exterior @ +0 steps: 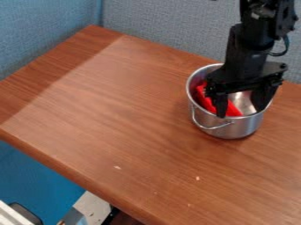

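Note:
A steel pot [230,127] with a wire handle stands at the right of the wooden table. Red objects [202,90] lie inside it. My black gripper [238,98] reaches down into the pot from above, open, its fingertips partly hidden among the red pieces and the rim.
The table's left and middle are bare. Padded blue and grey walls border the back. Below the table's left edge are a blue floor and some grey hardware [18,214] at the bottom left.

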